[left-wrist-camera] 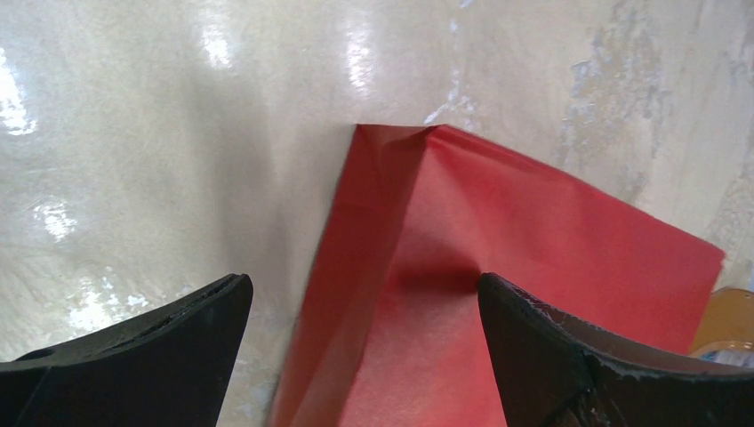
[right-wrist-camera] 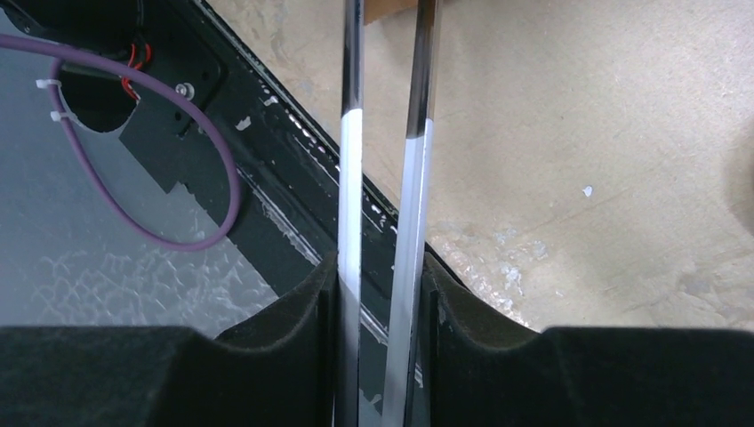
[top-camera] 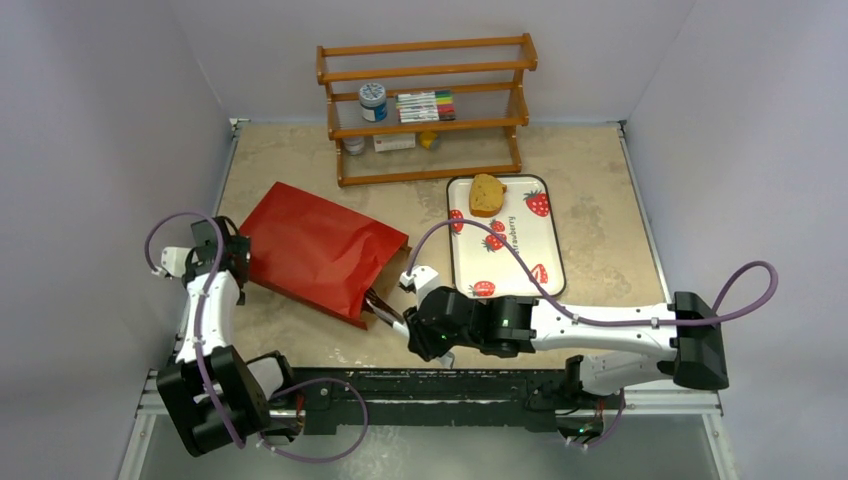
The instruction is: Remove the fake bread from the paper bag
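The red paper bag (top-camera: pixel 318 250) lies on its side on the left half of the table, its mouth facing lower right. At its closed end my left gripper stands open, one finger over the bag (left-wrist-camera: pixel 462 240) and the other over bare table. Below the mouth, my right gripper is shut on the tongs (right-wrist-camera: pixel 411 196), white-handled with dark ends. Those tongs (top-camera: pixel 386 310) reach into the bag's mouth, so their tips are hidden. One slice of fake bread (top-camera: pixel 487 195) rests on the tray; the bag's inside cannot be seen.
The strawberry-patterned tray (top-camera: pixel 515 250) is right of the bag, bare apart from the slice. A wooden rack (top-camera: pixel 430 178) with jars and pens stands at the back. Table to the tray's right is clear.
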